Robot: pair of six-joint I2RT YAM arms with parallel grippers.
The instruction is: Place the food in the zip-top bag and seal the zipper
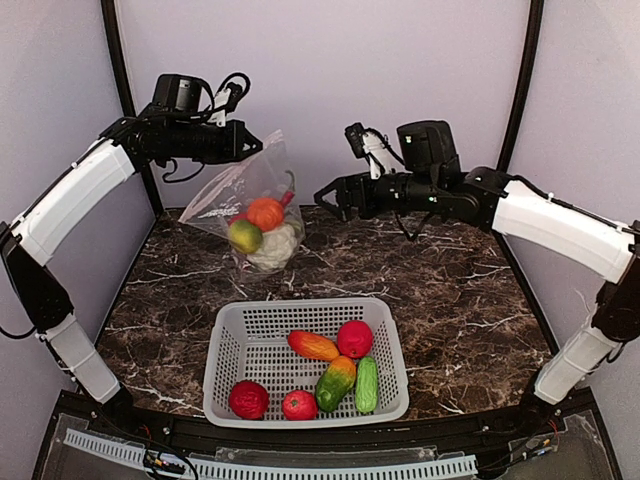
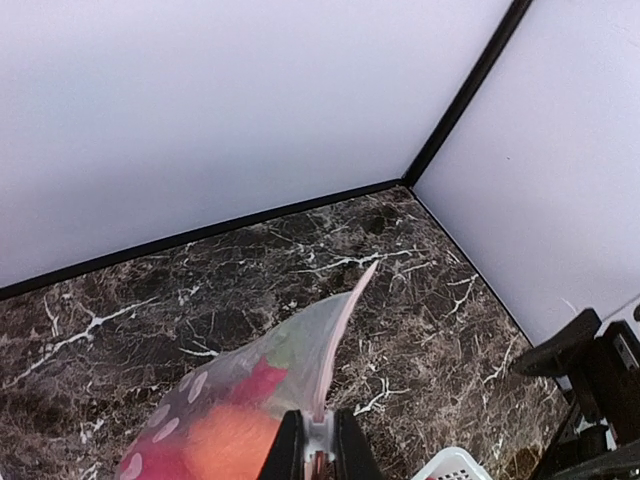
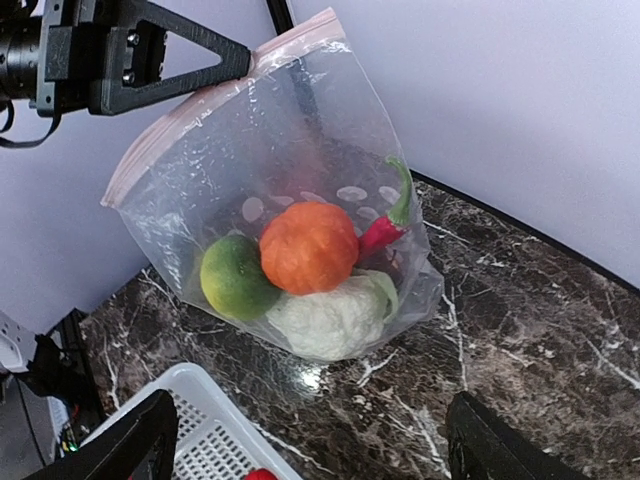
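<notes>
A clear zip top bag (image 1: 222, 190) hangs tilted from my left gripper (image 1: 255, 147), which is shut on its top edge. In the right wrist view the bag (image 3: 300, 110) holds an orange pumpkin (image 3: 310, 247), a green mango-like fruit (image 3: 236, 277), a white cauliflower (image 3: 330, 318) and a red pepper with a green stem (image 3: 385, 228). The left fingers pinch the pink zipper strip (image 3: 190, 108) partway along. Whether the strip is sealed cannot be told. To the right of the bag, my right gripper (image 1: 328, 200) is open and empty, apart from it.
A white basket (image 1: 222, 365) stands at the table's front with several pieces of food, among them a green cucumber (image 1: 366, 384) and a papaya (image 1: 335, 384). Bare dark marble tabletop (image 1: 460, 310) lies to the right.
</notes>
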